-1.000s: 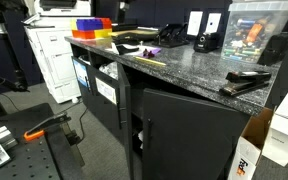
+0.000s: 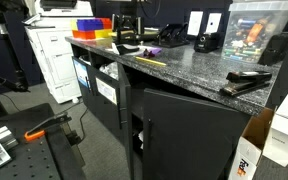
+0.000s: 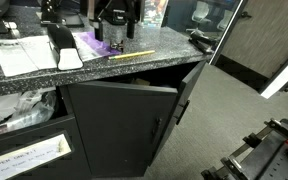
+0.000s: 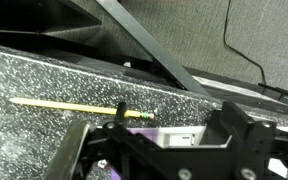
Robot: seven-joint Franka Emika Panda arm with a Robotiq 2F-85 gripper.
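Observation:
A yellow pencil (image 4: 74, 106) lies on the speckled dark countertop (image 4: 24, 80) near its edge, and it shows as a thin yellow line (image 3: 132, 54) in exterior view 2. Behind it is a purple item (image 3: 94, 42), partly covered by my gripper in the wrist view. My gripper (image 3: 114, 28) is open above the counter, fingers apart and pointing down. Nothing is held between them. In the wrist view the pencil's eraser end reaches between the two fingers, below them.
A cabinet door (image 2: 189, 135) stands open below the counter. Along the counter are a black stapler (image 2: 246, 82), a clear bin (image 2: 256, 35), papers (image 3: 24, 55) and coloured bins (image 2: 89, 27). A black and white object (image 3: 64, 45) sits beside the purple item.
Over the last second my gripper has come down from above into exterior view 1, nearer the counter. The pencil and the other objects have not moved.

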